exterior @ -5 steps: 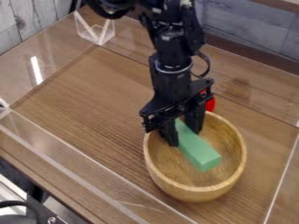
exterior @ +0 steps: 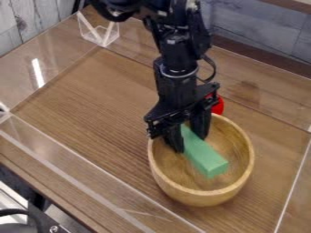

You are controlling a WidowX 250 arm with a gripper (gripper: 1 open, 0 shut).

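Note:
The black robot gripper (exterior: 183, 127) reaches down from the top centre into a tan bowl (exterior: 170, 191) on the wooden table. Its fingers are around the upper end of a green block (exterior: 202, 156), which lies tilted in the bowl. The gripper appears shut on the block, though the fingertips partly hide that end. A red object (exterior: 216, 107) sits behind the bowl to the right, partly hidden by the gripper.
The wooden table (exterior: 79, 109) is clear to the left and right. A white wire or clear holder (exterior: 97, 29) stands at the back left. A dark object shows at the bottom left corner.
The gripper, green block and bowl have shifted very slightly to the back left; otherwise the scene looks the same.

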